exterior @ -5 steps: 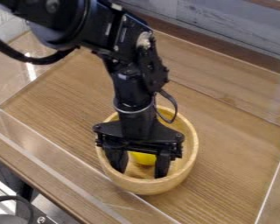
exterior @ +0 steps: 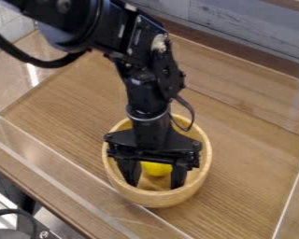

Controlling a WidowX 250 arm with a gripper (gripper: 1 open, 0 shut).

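Note:
A round tan bowl (exterior: 164,196) rests on the wooden table near its front edge. The black gripper (exterior: 155,175) reaches down into it from above, open, with its fingers either side of a yellow object (exterior: 156,167) inside the bowl. The gripper body hides much of that object, so its shape and whether the fingers touch it cannot be told.
The wooden table (exterior: 247,140) is clear to the right, behind and to the left of the bowl. Pale low walls (exterior: 239,23) border the back. A black cable lies at the lower left.
The gripper has shifted very slightly within the bowl; little else differs.

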